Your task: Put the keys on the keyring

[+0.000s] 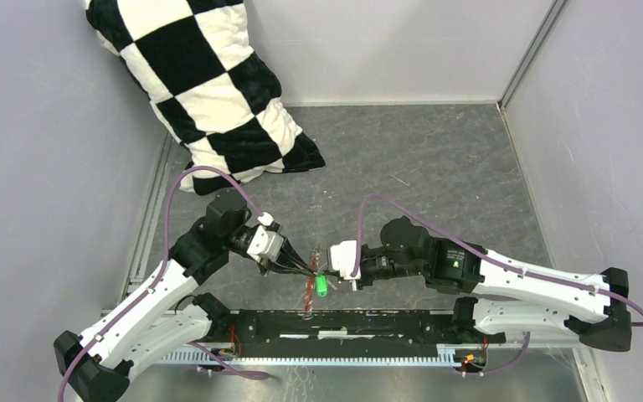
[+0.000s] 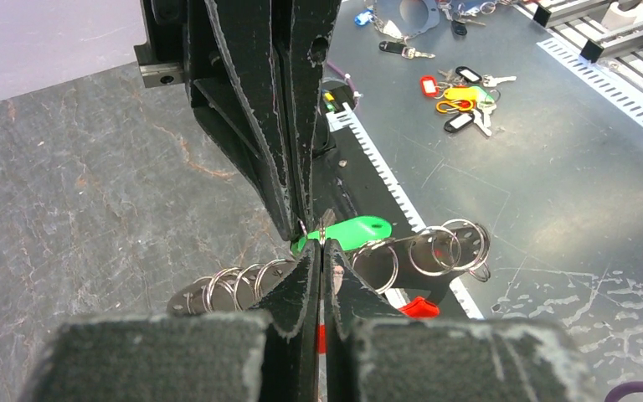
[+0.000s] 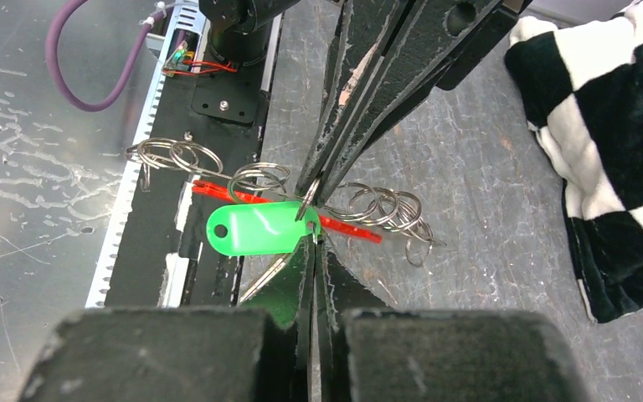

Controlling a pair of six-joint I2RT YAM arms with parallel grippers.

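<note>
My left gripper [image 1: 313,272] and right gripper [image 1: 328,274] meet tip to tip above the floor. In the right wrist view, a thin metal ring [image 3: 308,199] stands edge-on in the left gripper's shut fingers [image 3: 335,159]. The green tag [image 3: 255,229] touches the right gripper's shut tips with its end; whether they pinch it is unclear. A silvery key [image 3: 264,279] hangs below the tag. Behind runs a red strip [image 3: 352,230] alongside linked metal rings [image 3: 389,209]. In the left wrist view the green tag [image 2: 360,233] sits just beyond the left fingertips.
Tagged keys [image 2: 469,99] lie in a pile on the table in the left wrist view, with another black-tagged key [image 2: 406,50] nearby. A checkered pillow [image 1: 209,92] leans at the back left. Open floor [image 1: 419,167] extends behind the arms.
</note>
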